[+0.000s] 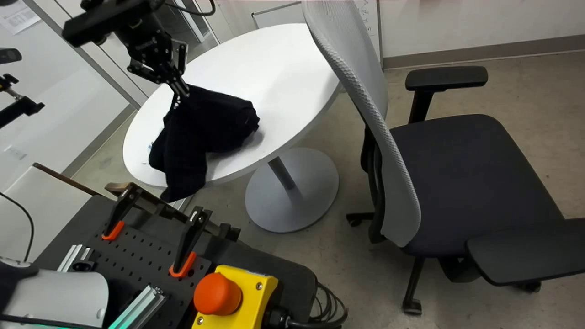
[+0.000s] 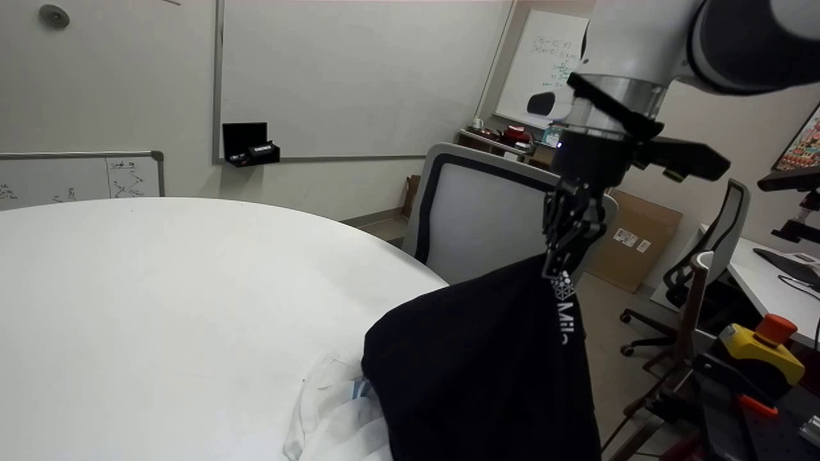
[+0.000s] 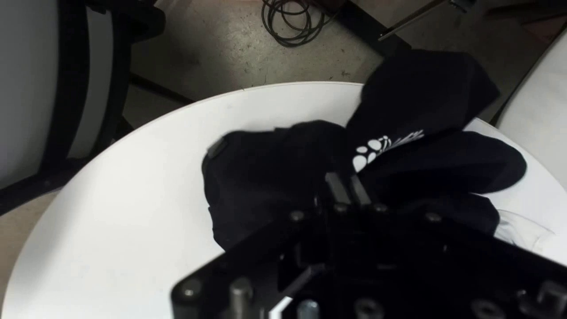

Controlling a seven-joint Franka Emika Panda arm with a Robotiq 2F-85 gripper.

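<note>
A black garment with a white print hangs from my gripper, which is shut on a pinch of its cloth. In exterior view 1 the garment is drawn up into a peak, its lower part resting on the table and one flap hanging over the near edge. Exterior view 2 shows the raised cloth with white lettering just below the gripper. Seen from the wrist, folds of black cloth spread around the gripper, whose fingers stand close together. The pinched bit itself is hard to make out.
The round white table is bare over most of its top. Crumpled white, partly clear material lies beside the garment. A grey chair stands against the table's side, and a bench with an emergency stop button is nearby.
</note>
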